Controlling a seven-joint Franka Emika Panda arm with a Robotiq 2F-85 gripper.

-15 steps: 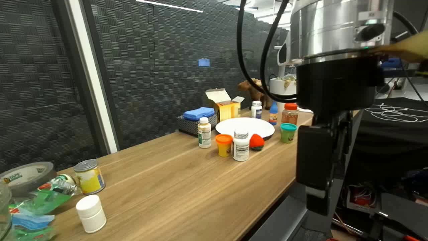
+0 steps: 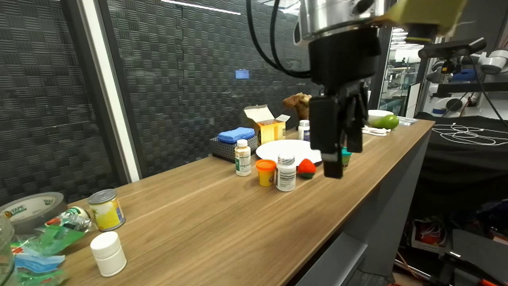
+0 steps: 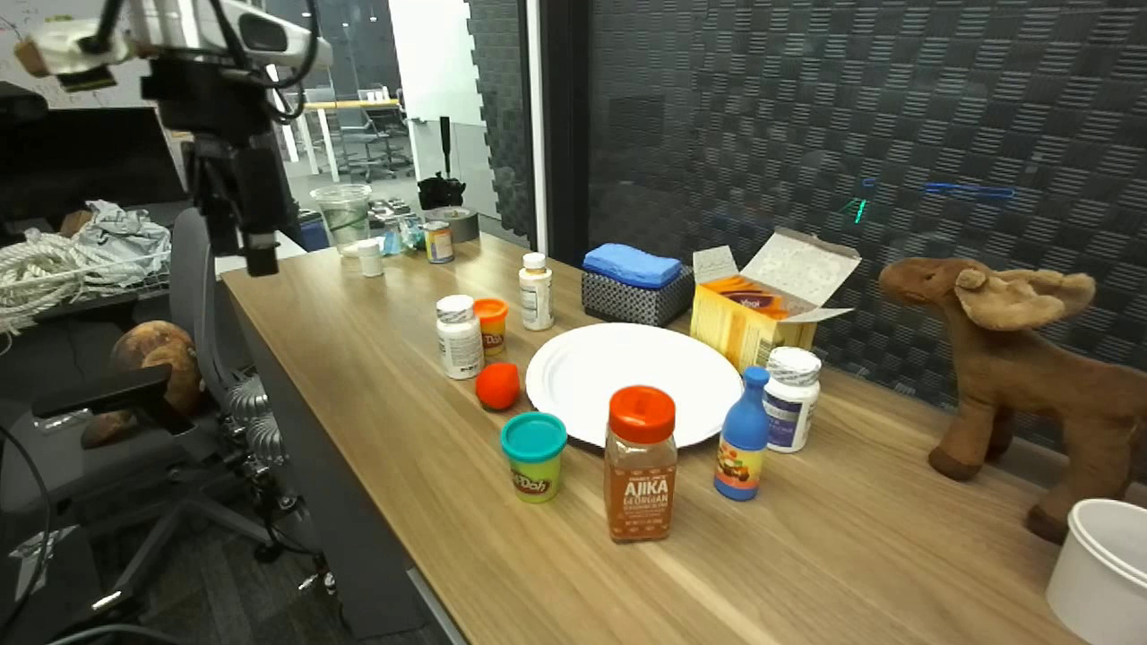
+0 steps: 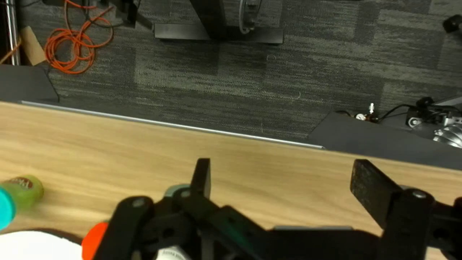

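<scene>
My gripper is open, its two black fingers wide apart in the wrist view with bare wood and no object between them. In the second exterior view the gripper [image 3: 242, 253] hangs above the counter's front edge. A red-orange ball-like thing [image 3: 497, 386] rests beside a white pill bottle [image 3: 460, 339] and an orange-lidded yellow tub [image 3: 491, 326]. Behind them stands another white bottle [image 3: 537, 292]. A teal-lidded tub [image 3: 533, 457], a red-capped spice jar [image 3: 641, 473] and a blue bottle [image 3: 743, 441] stand around the white plate [image 3: 645, 360], which is empty.
An open yellow box [image 3: 742, 322], a black basket [image 3: 637, 296] with a blue cloth and a plush moose [image 3: 1011, 355] line the wall. A small white bottle [image 2: 108, 254] and a can [image 2: 106, 210] stand at the far end. The counter between is clear.
In exterior view 1 my gripper has moved left and up, appearing smaller. It now covers the spice jar, blue bottle and part of the teal-lidded tub. The objects on the counter look essentially unmoved.
</scene>
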